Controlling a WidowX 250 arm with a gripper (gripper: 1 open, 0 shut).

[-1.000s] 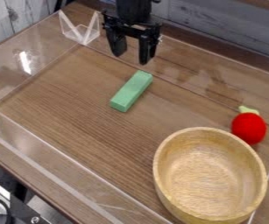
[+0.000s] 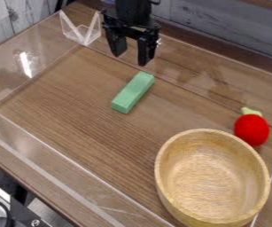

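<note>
My black gripper hangs at the top centre of the camera view, open, with nothing seen between its fingers. Below it a green rectangular block lies flat on the wooden surface, apart from the gripper. At the right lies a red round object with a small light green top, like a tomato or vegetable. A large beige round bowl fills the lower right.
The wooden surface is clear at the left and lower centre. A clear plastic piece stands at the upper left edge, and dark cables are in the lower left corner.
The gripper has shifted very slightly at the top centre. The block, red object and bowl have not moved.
</note>
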